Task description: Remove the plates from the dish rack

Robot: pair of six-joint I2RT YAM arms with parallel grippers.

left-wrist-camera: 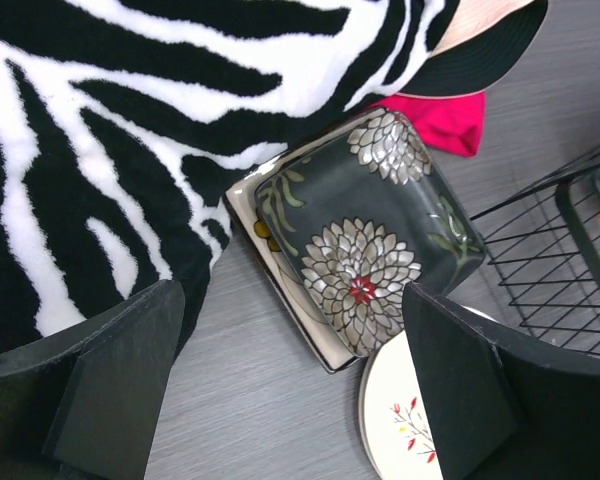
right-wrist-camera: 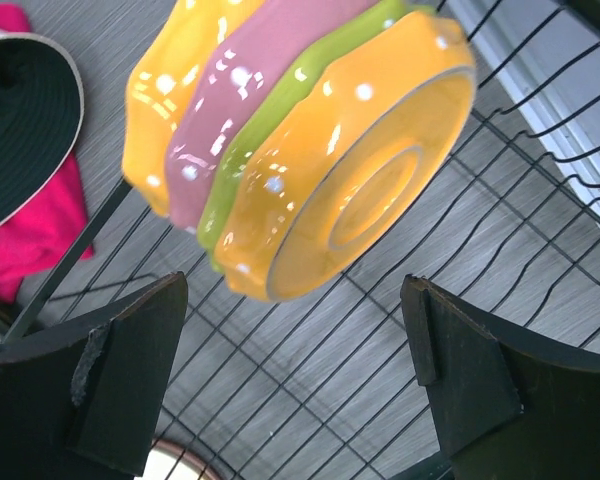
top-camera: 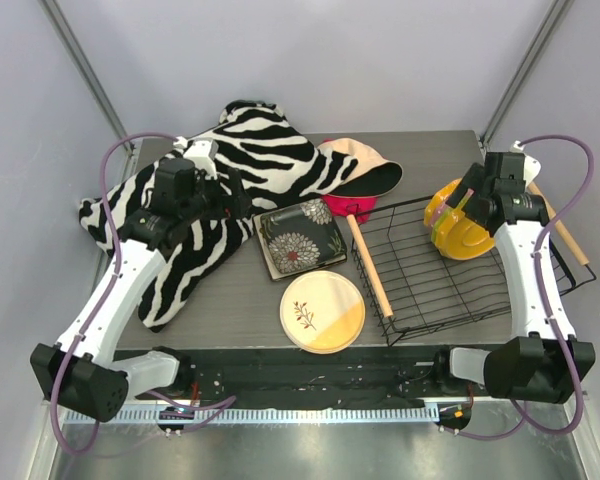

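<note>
The wire dish rack holds several coloured plates, yellow, green and pink, standing on edge at its back. My right gripper hangs open just over the rack beside them, nothing between its fingers. My left gripper is open and raised over the zebra-striped cloth, left of the square dark flowered dishes, which lie stacked on the table. A round cream plate lies flat in front of them, left of the rack.
A pink-and-black cap lies behind the square dishes. Bare table shows at the front left. Walls close in the sides and back.
</note>
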